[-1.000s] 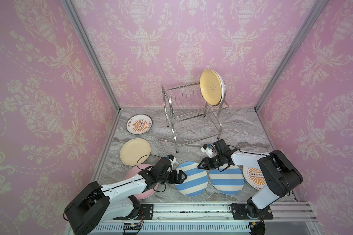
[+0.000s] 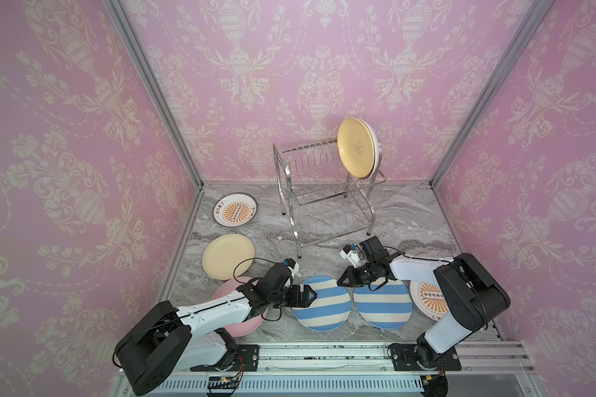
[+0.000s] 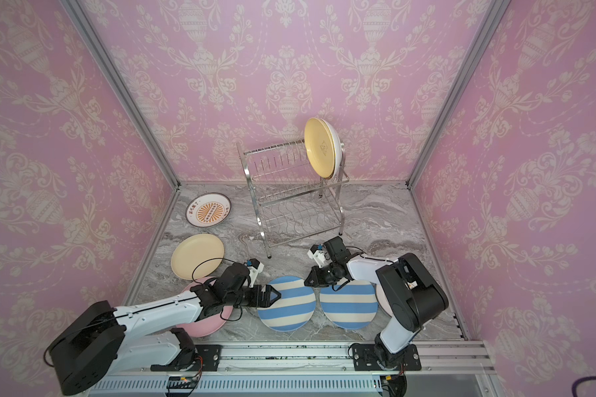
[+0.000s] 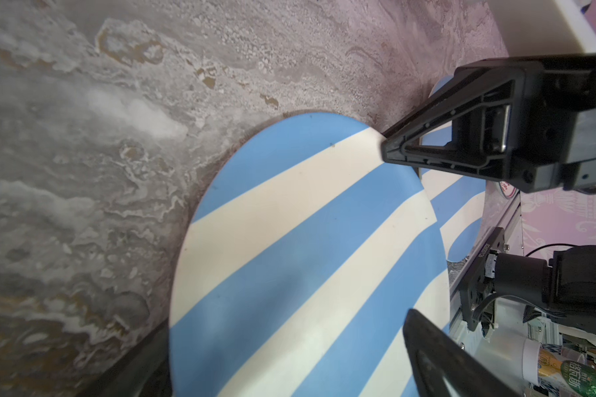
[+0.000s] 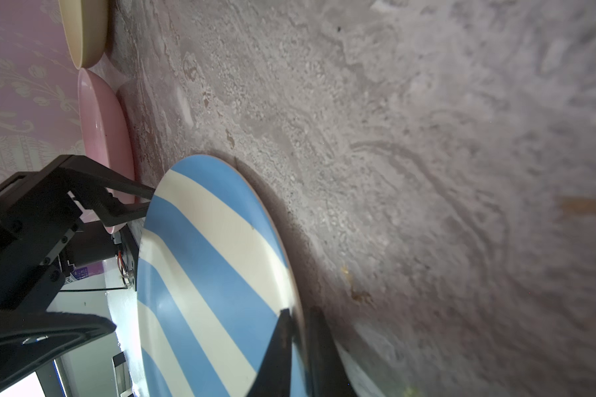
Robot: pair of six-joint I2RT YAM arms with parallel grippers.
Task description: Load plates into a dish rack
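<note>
A blue-and-white striped plate (image 2: 323, 311) lies face up on the marble table between my grippers. My left gripper (image 2: 304, 295) is over its left side; in the left wrist view its blurred fingers flank the plate, and how wide they stand is unclear. My right gripper (image 2: 346, 280) is at the plate's upper right rim, shut, its blurred fingertips at the rim in the right wrist view. A second striped plate (image 2: 382, 311) lies to the right. The steel dish rack (image 2: 329, 235) stands behind, with cream and white plates (image 2: 356, 149) upright at its upper right.
A pink plate (image 2: 245, 327) lies under my left arm, a cream plate (image 2: 228, 254) behind it, and a patterned plate (image 2: 234, 211) at back left. Another patterned plate (image 2: 425, 301) lies under my right arm. The table is clear right of the rack.
The striped plate between my grippers has shifted slightly left and toward the front compared with about a second ago. Both arms have moved only slightly.
</note>
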